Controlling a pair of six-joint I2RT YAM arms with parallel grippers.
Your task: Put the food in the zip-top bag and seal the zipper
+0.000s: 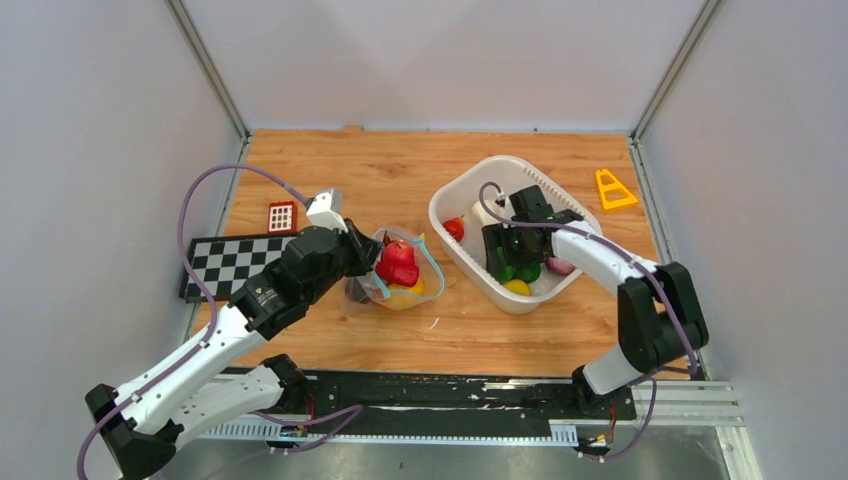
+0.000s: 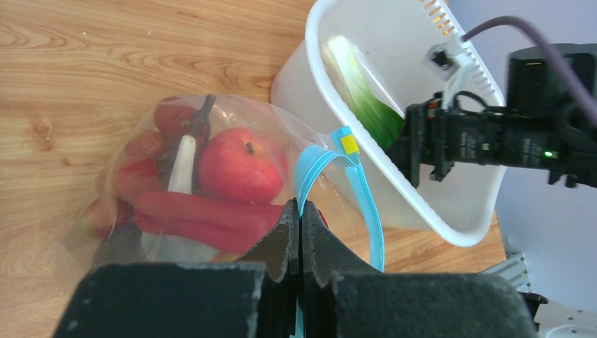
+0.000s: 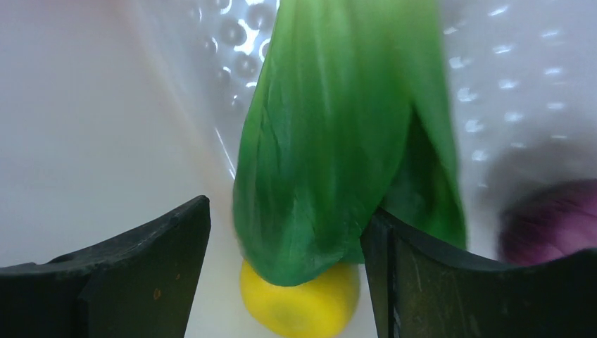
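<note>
A clear zip top bag [image 2: 243, 113] with a blue zipper strip [image 2: 367, 211] stands open on the table, holding a red pomegranate [image 2: 243, 165], a long red pepper [image 2: 204, 220] and other food. My left gripper is shut on the bag's edge at the zipper. Inside the white basket [image 1: 470, 180] lie a leafy green vegetable [image 3: 317, 141], a yellow fruit [image 3: 303, 299], a purple onion [image 3: 556, 222] and a red pepper [image 1: 455, 228]. Low in that basket, my right gripper is open, its fingers on either side of the leaves' lower end, holding nothing.
The basket's wall rises close beside the right gripper. A black-and-white checkered board [image 1: 232, 265] and a red keypad-like block [image 1: 282, 217] lie to the left. A yellow triangular piece [image 1: 615, 190] is at the right. Bare table shows behind the bag.
</note>
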